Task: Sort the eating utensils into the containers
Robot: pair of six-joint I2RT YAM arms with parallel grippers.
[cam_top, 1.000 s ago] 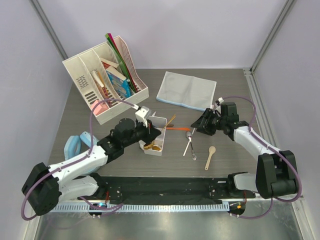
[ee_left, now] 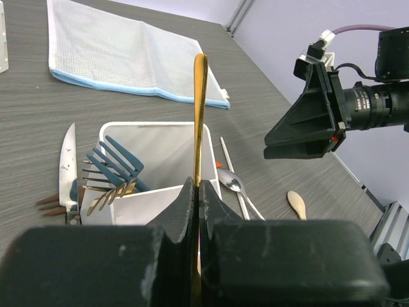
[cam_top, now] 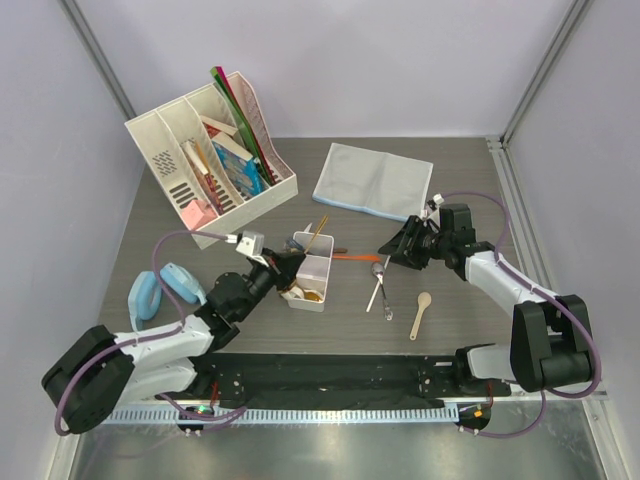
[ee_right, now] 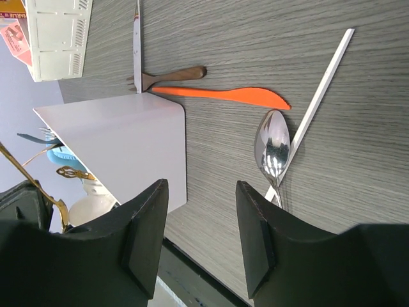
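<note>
My left gripper is shut on a thin gold utensil (ee_left: 199,102), held upright over the white container (cam_top: 317,270), which holds blue forks (ee_left: 121,166) and gold ones. My right gripper stands open, empty, above the table near a spoon (ee_right: 271,144), a white stick (ee_right: 326,80) and an orange knife (ee_right: 246,96). A steel knife (ee_left: 68,163) and brown fork (ee_right: 182,74) lie behind the container. A wooden spoon (cam_top: 424,305) lies at the front right.
A white organiser (cam_top: 150,150) with books stands back left. A mesh bag (cam_top: 372,175) lies at the back, blue items (cam_top: 145,295) at the left. Table is clear at the far right.
My left gripper has moved left with the gold utensil, whose tilt has changed. The right arm has barely moved.
</note>
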